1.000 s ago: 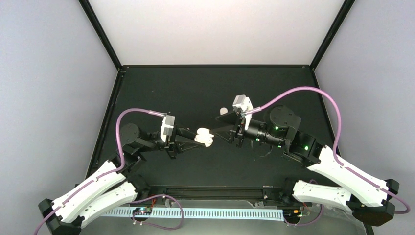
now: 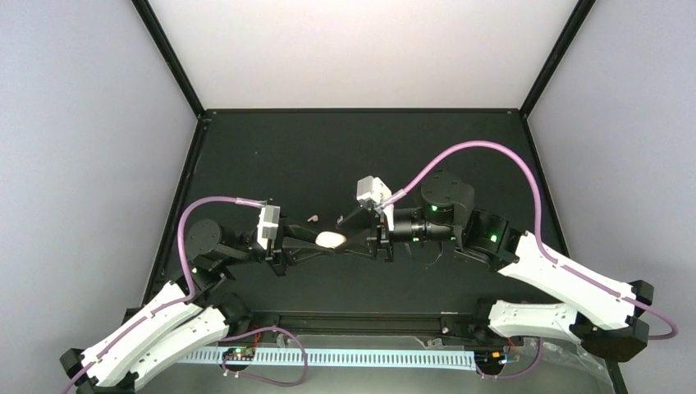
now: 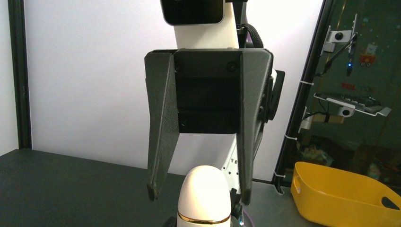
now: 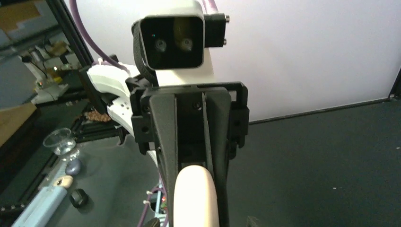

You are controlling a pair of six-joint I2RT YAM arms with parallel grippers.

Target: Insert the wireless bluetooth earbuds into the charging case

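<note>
My left gripper (image 2: 321, 240) is shut on the white charging case (image 2: 331, 239), above the middle of the dark table. The case's rounded end and a gold line around it (image 3: 203, 220) show in the left wrist view; nothing shows of its inside. Facing it, my right gripper (image 2: 342, 235) stands open, its fingers (image 3: 161, 137) on either side of the case's end, with visible gaps in the left wrist view. One small pale earbud (image 2: 313, 218) lies on the table behind the case. Another earbud (image 2: 340, 218) shows only partly beside the right fingertip.
A yellow basket (image 3: 345, 198) stands beyond the table in the left wrist view. The back of the dark table (image 2: 328, 152) is clear. A clear cup (image 4: 59, 141) and small items lie off to the left in the right wrist view.
The right gripper has moved left and opened wider, up to the case. The case looks turned compared with a second ago. A round white thing behind the right gripper is no longer visible.
</note>
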